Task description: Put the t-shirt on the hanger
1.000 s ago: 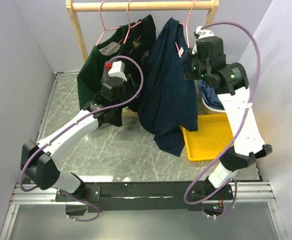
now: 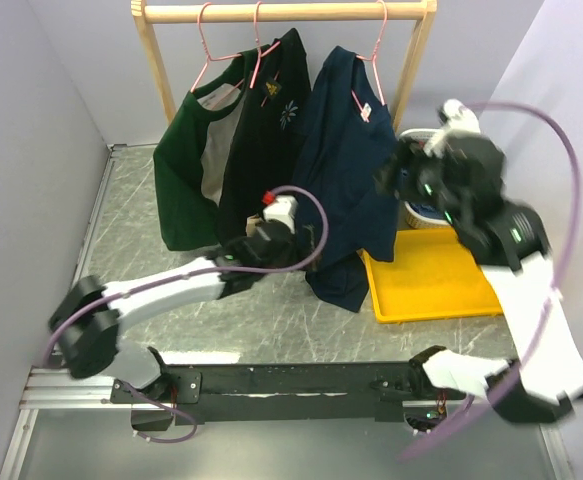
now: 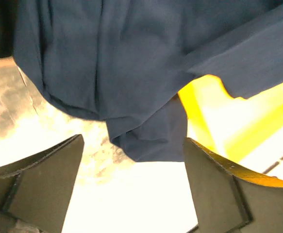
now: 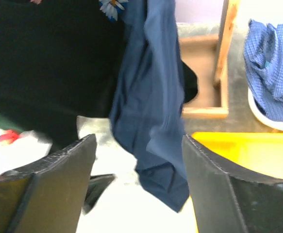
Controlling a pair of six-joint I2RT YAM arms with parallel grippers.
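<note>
A navy t-shirt [image 2: 341, 170] hangs on a pink hanger [image 2: 375, 70] on the wooden rack, its lower part folded down to the floor. My left gripper [image 2: 306, 245] is low at the shirt's left edge; in the left wrist view its fingers [image 3: 44, 184] stand open below the navy cloth. My right gripper [image 2: 401, 170], blurred, is just right of the shirt; in the right wrist view its fingers [image 4: 44, 194] are apart, with navy cloth beyond them and none clearly held.
Green and black garments [image 2: 181, 190] hang to the left. A yellow tray [image 2: 431, 300] lies under the shirt at right, a basket of blue cloth [image 4: 277, 73] behind it. Walls enclose both sides.
My left gripper has moved down and right, toward the shirt's lower part. My right arm has swung toward the front and slightly right, away from the hanger top.
</note>
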